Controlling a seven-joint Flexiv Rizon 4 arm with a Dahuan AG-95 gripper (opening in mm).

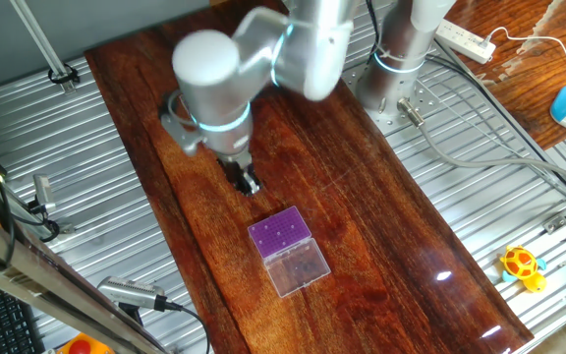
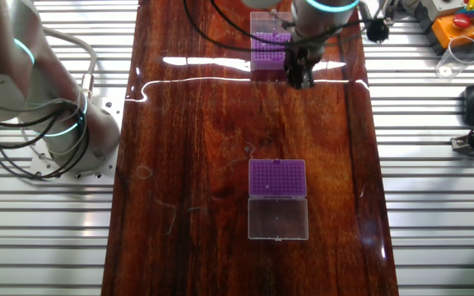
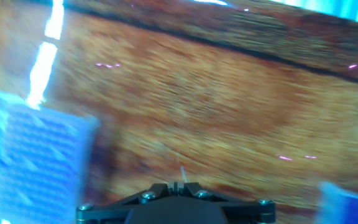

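My gripper (image 1: 251, 187) hangs over bare wood between two purple racks with clear lids. Its blurred fingertips (image 3: 161, 188) sit close together at the bottom of the wrist view. A faint pale streak shows just beyond them; whether anything thin is between them is unclear. The nearer purple rack (image 1: 279, 232) lies with its clear lid (image 1: 298, 267) folded open and carries a few small pale spots. Exterior view 2 also shows the other purple rack (image 2: 270, 56), partly crossed by cables; the arm hides it in exterior view 1. Bluish rack parts enter the wrist view at left and lower right.
Bare wooden table (image 1: 371, 265) surrounds the nearer rack. Slatted metal surfaces flank the table. The fixed robot base (image 1: 386, 88) stands at the back right. A toy turtle (image 1: 522, 265) and a clear cup (image 2: 457, 57) are off the wood.
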